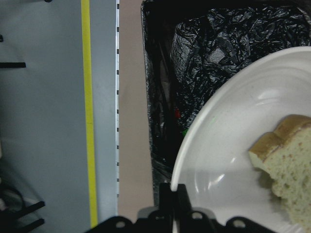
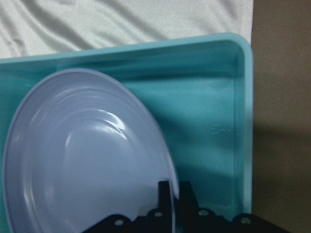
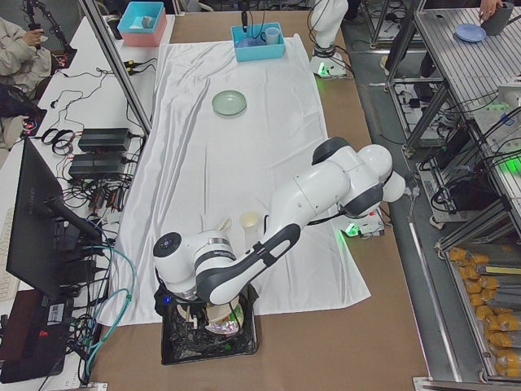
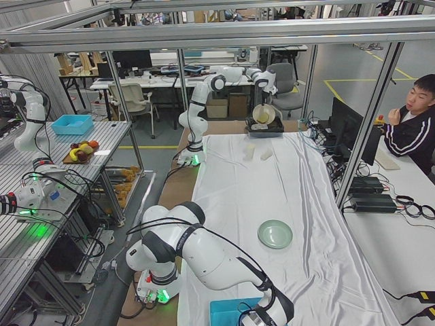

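My left gripper is shut on the rim of a white plate (image 1: 233, 170) carrying a slice of bread (image 1: 286, 170). The plate is over a black, bag-lined bin (image 1: 218, 39) at the cloth's near edge in the camera left view. My right gripper is shut on the rim of a lavender plate (image 2: 92, 155), which is in or over a blue tub (image 2: 204, 111) at the far end of the table. A green plate (image 3: 229, 103) lies on the white cloth.
A cup (image 3: 250, 221) and a pale flat item stand or lie on the cloth (image 3: 212, 163) near the left arm. The middle of the cloth is mostly clear. A cup (image 3: 272, 34) sits in the blue tub.
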